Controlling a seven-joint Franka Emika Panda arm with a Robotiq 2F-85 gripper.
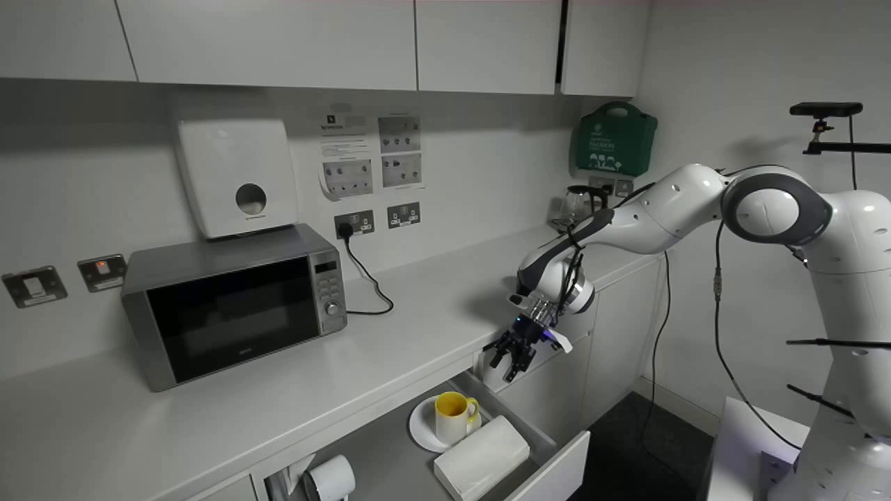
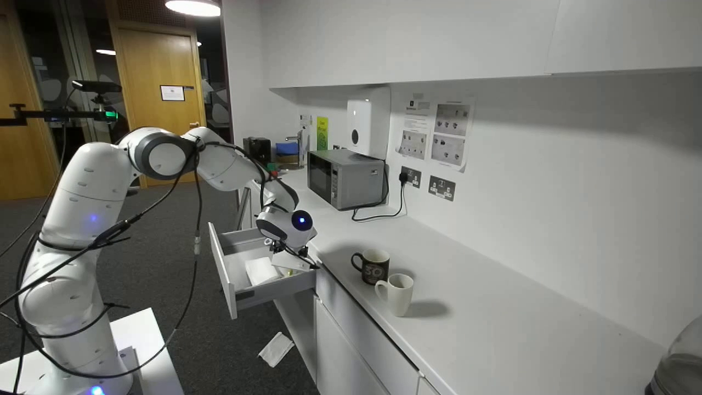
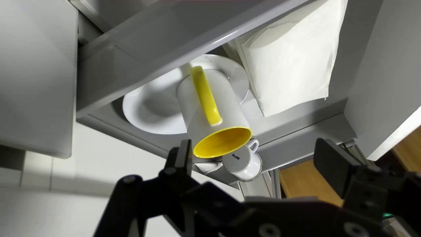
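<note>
Inside the pulled-out drawer (image 1: 397, 455), a white mug with a yellow inside and handle (image 3: 213, 98) stands on a white plate (image 3: 152, 104). Beside them lies a stack of white paper towels (image 3: 294, 59). My gripper (image 1: 511, 367) hangs above the drawer's right side wall, apart from the mug. In the wrist view, its dark fingers (image 3: 335, 166) are spread wide and hold nothing. Another white mug (image 3: 242, 162) lies on its side farther along, at the drawer's left edge in exterior view 1.
A microwave (image 1: 238, 292) sits on the counter. A dark mug (image 2: 373, 266) and a white cup (image 2: 396, 294) stand near the counter's front edge. The drawer's side wall (image 3: 158, 51) rises close to the plate. Much of the counter (image 2: 513, 316) is bare.
</note>
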